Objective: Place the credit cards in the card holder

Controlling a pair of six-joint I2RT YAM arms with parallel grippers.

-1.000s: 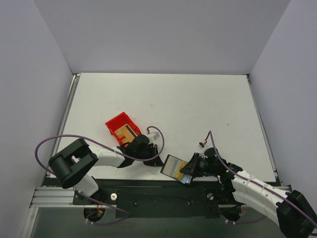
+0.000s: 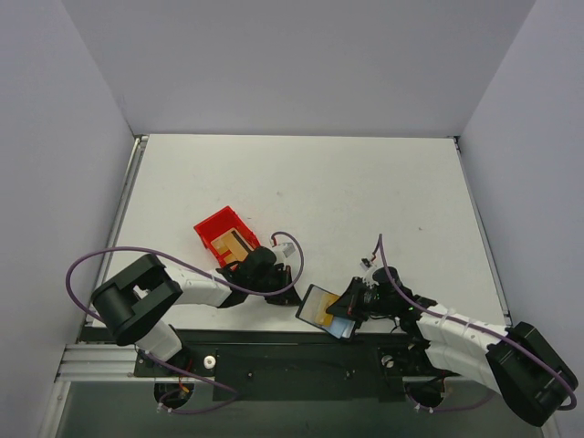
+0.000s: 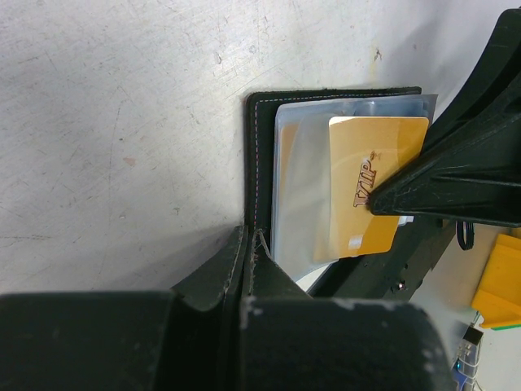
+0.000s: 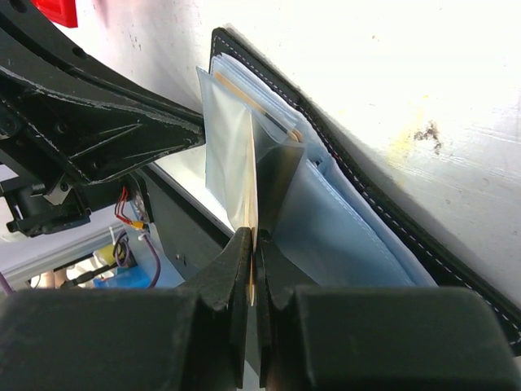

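The open card holder [image 2: 317,305], black with clear sleeves, lies at the table's front edge. A yellow card [image 3: 373,179] with printed letters rests over its sleeves; the clear film partly covers it. My right gripper is shut on this card, whose thin edge [image 4: 251,273] shows between the fingers. At the holder's black stitched edge, my left gripper is shut with its tips touching or nearly touching; whether any of the edge is pinched cannot be told. In the right wrist view, the left fingers [image 4: 163,134] reach the sleeves' side.
A red box [image 2: 216,224] with yellowish cards [image 2: 232,246] inside stands at the left, behind the left arm. The table [image 2: 365,201] is bare behind both grippers. Its front edge runs close below the holder.
My right gripper and arm have shifted left over the holder, with the yellow card moving along further across the sleeves. The left arm and red box stay where they were.
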